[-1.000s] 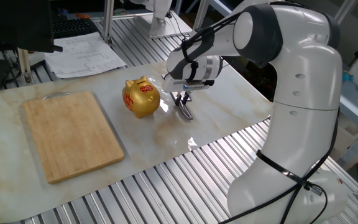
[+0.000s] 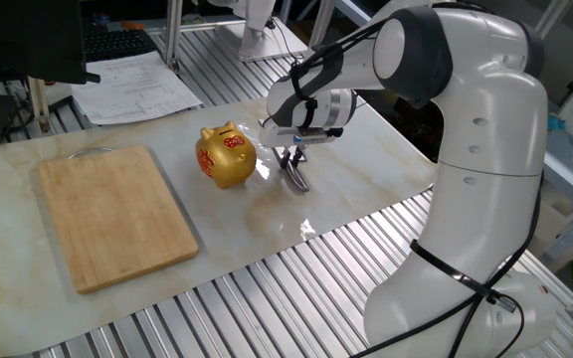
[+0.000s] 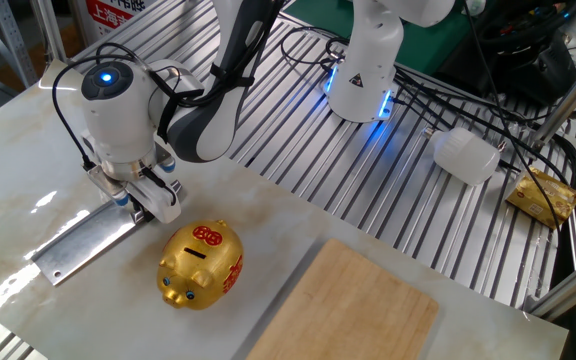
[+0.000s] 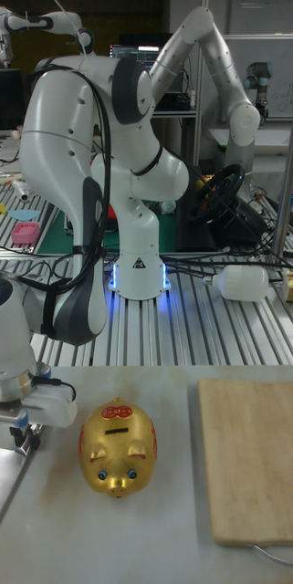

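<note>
A metal cleaver-like tool shows its flat blade (image 3: 86, 243), with a small hole near the far corner, on the pale marble-look tabletop in exterior view 2. In exterior view 1 its shiny curved end (image 2: 297, 180) sticks out below my gripper (image 2: 291, 156). My gripper (image 3: 148, 208) points down right at the tool's near end, its fingers mostly hidden by the hand. Whether the fingers are closed on the tool or only around it, I cannot tell. Beside the gripper stands a gold piggy bank (image 2: 226, 156) with red markings, upright and apart from it.
A wooden cutting board (image 2: 115, 216) with a metal loop handle lies beyond the piggy bank from my gripper. Papers (image 2: 132, 88) lie past the tabletop's edge. Bare tabletop (image 2: 257, 224) shows between the board and the slatted metal frame (image 2: 296, 288).
</note>
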